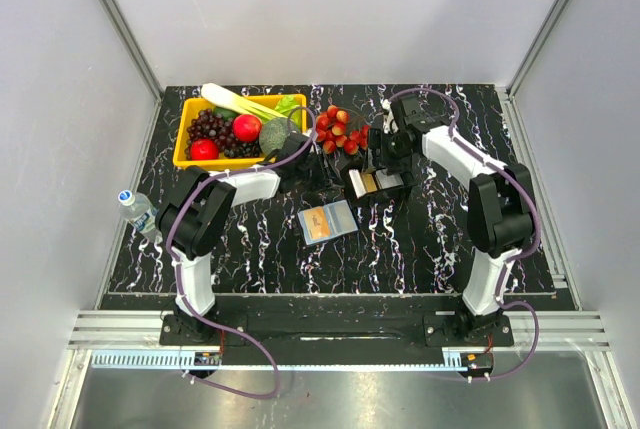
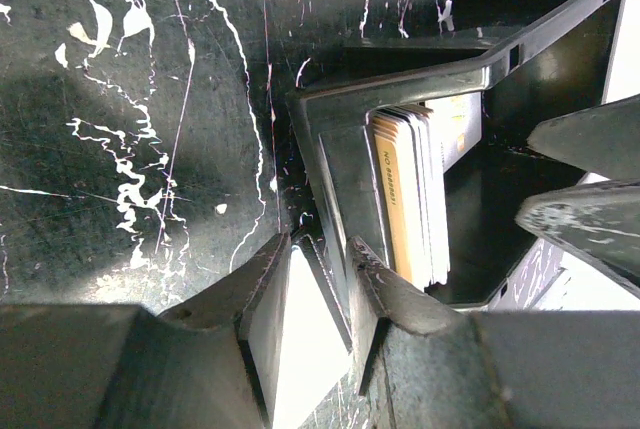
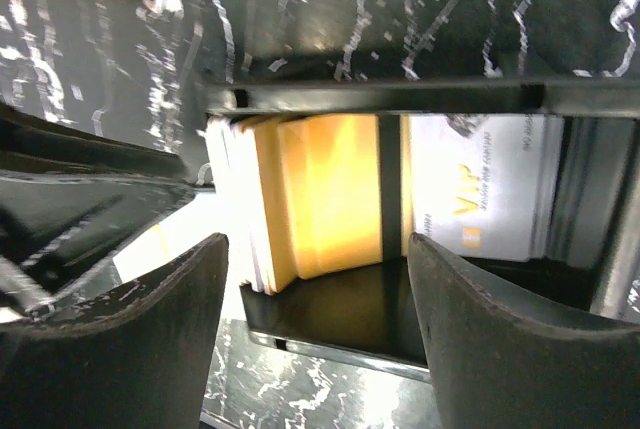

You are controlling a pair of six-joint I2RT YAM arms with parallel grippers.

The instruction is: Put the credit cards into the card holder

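A black box point(image 1: 360, 197) stands tilted right of centre, with cards inside. In the right wrist view, a stack of white-edged cards point(image 3: 236, 199) leans at its left end, beside an orange card point(image 3: 330, 194) and a grey VIP card point(image 3: 485, 184). The transparent card holder point(image 1: 343, 219) lies flat just below the box, an orange card point(image 1: 317, 222) in its left side. My left gripper is part open at the box's near-left wall; its right finger overlaps that wall. Over the box, my right gripper stands open, nothing held between its fingers.
A yellow basket point(image 1: 178, 149) of fruit and vegetables sits at the back left. Red fruit point(image 1: 335, 129) lies close behind the box, and a water bottle point(image 1: 140, 214) stands at the far left. Marbled tabletop point(image 1: 400, 269) is clear in front.
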